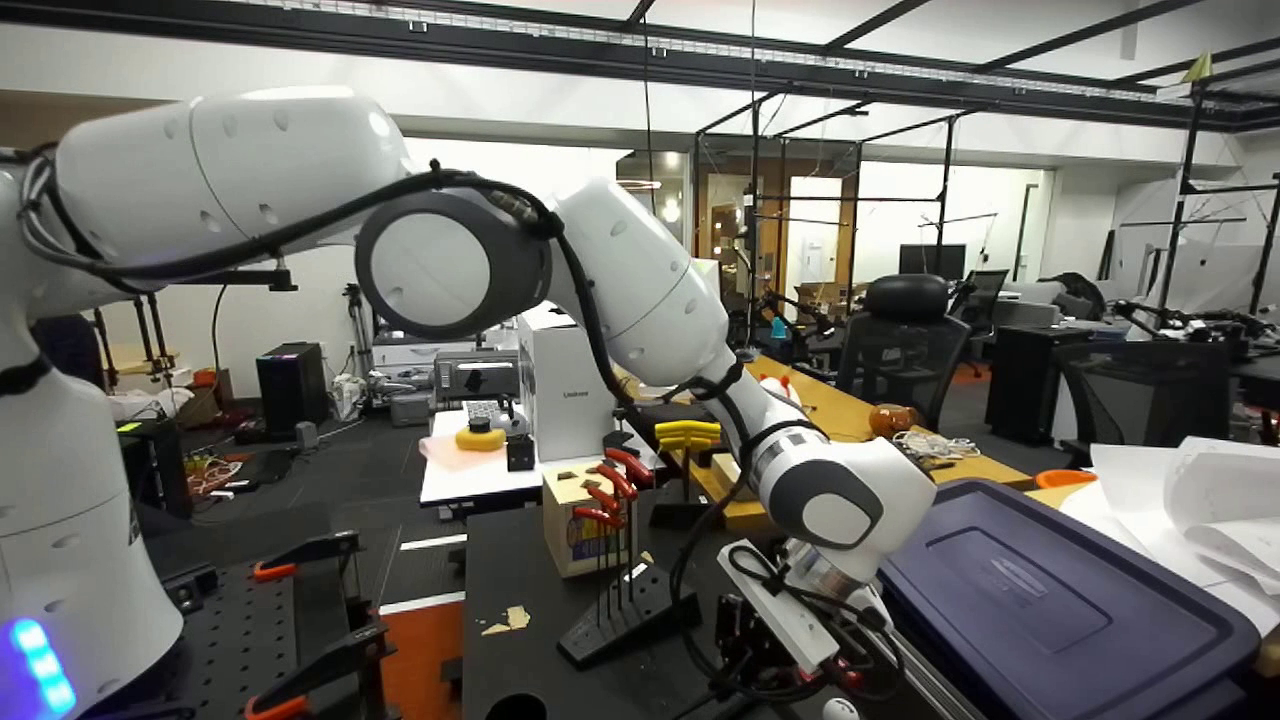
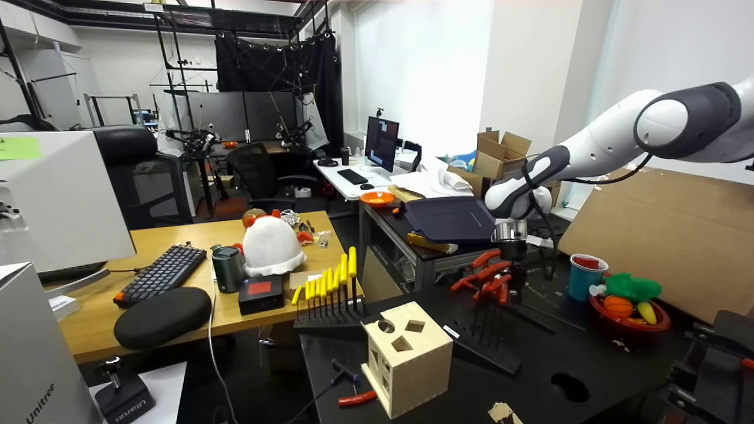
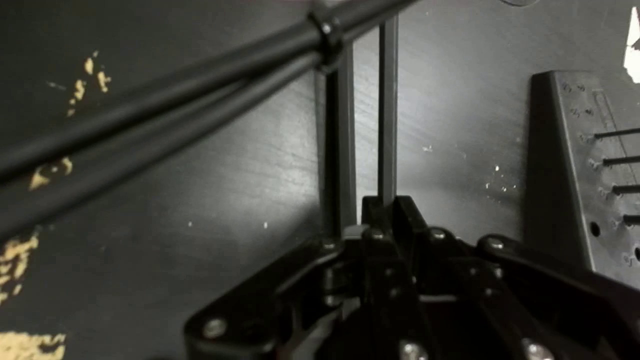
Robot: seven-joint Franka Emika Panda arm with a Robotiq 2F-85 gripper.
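At the bottom of the wrist view, my gripper is shut on a slim straight black rod (image 3: 388, 114), which runs away from the fingertips over the dark table. A second dark bar (image 3: 346, 138) lies alongside it; whether it is another rod is unclear. To the right stands a black sloped hex-key stand (image 3: 579, 162) with several thin shafts in it. Exterior view 2 shows the stand's red T-handles (image 2: 488, 277) in front of my gripper, partly covering it. In exterior view 1, cables and the camera mount hide the fingertips.
A wooden shape-sorter box (image 2: 413, 360) and a yellow-handled tool set (image 2: 332, 286) stand on the table. A red bowl of toys (image 2: 629, 318) and a blue cup (image 2: 587, 277) are near the cardboard. A large dark-blue lid (image 1: 1056, 600) lies beside the arm.
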